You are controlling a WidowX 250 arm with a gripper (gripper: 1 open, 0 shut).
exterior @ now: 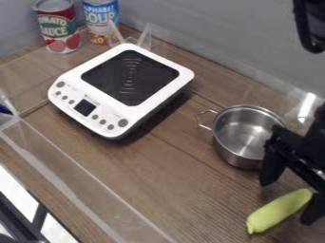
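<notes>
A light green, elongated vegetable point(276, 213) lies on the wooden counter at the bottom right. Just above its right end is my black gripper point(290, 185), entering from the right edge with its fingers spread apart and nothing visibly held. Left of and behind the gripper stands a steel pot point(238, 138) with a side handle, empty as far as I can see; the gripper partly covers its right side.
A white induction cooker point(89, 100) occupies the upper left of the counter. Two cans, tomato point(59, 28) and soup point(103, 21), stand at the back left. Bare counter point(152, 180) lies between cooker and vegetable.
</notes>
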